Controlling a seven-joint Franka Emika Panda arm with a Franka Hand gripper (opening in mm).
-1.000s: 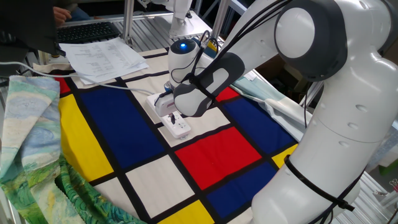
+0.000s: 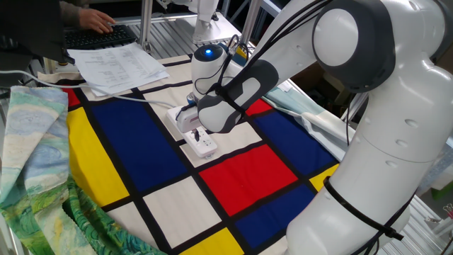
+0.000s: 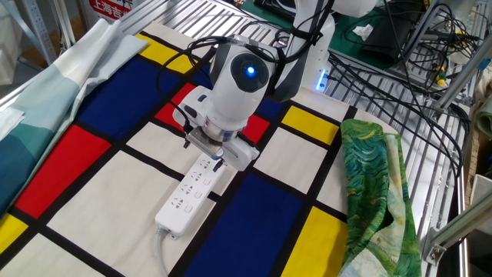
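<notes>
A white power strip (image 3: pixel 184 201) lies on the patterned cloth, its sockets facing up and its cable leaving the near end in exterior view 2. My gripper (image 3: pixel 218 161) points down over the strip's far end. Part of that end is hidden under the hand. In exterior view 1 the strip (image 2: pixel 204 147) shows below the gripper (image 2: pixel 195 133), which blocks its middle. Whether the fingers touch the strip, or how far apart they stand, I cannot tell.
Folded painted fabric (image 2: pixel 32 156) lies along one side of the cloth, and pale fabric (image 3: pixel 58 108) along the other. Papers (image 2: pixel 117 69) rest near a keyboard (image 2: pixel 102 35) where a person's hand (image 2: pixel 95 21) is. The coloured cloth (image 2: pixel 248 177) around the strip is clear.
The person's hand has moved right over the keyboard. My arm, the gripper and the power strip look unmoved.
</notes>
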